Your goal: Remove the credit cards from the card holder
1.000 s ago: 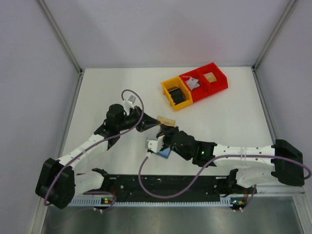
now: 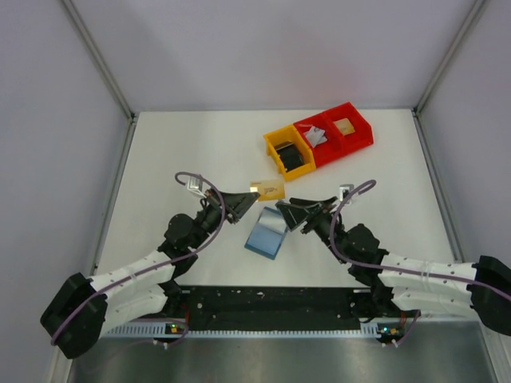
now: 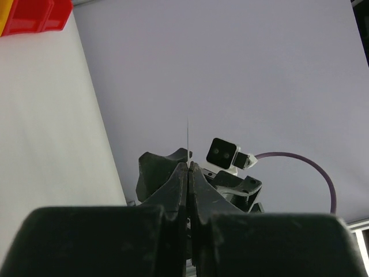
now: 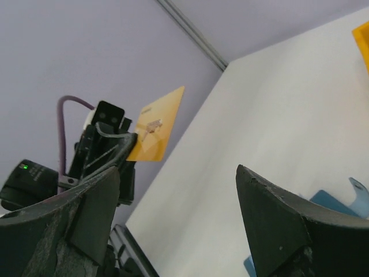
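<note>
An orange-gold card [image 2: 268, 190] is up off the table, its near end gripped in the tip of my left gripper [image 2: 254, 195], which is shut. From the right wrist the card shows its broad face; the left wrist view gives only its thin edge [image 3: 187, 138]. Just right of the card, my right gripper stands open with its fingers wide apart and empty. On the table below lies the blue card holder [image 2: 265, 241], with a pale, see-through-looking part [image 2: 272, 219]. The right wrist view catches pieces of the holder [image 4: 330, 201] behind one finger.
A yellow bin [image 2: 273, 144] containing black items stands at the back, joined to a red bin [image 2: 363, 136]. Inside the red bin are a tan item [image 2: 345, 126] and a pale, crumpled-looking item [image 2: 314, 136]. White table [image 2: 192, 144] is bare at the left and right.
My right gripper has turned and drawn off to the right of the card, uncovering more of it and the holder. The left gripper has shifted slightly, still with the card.
</note>
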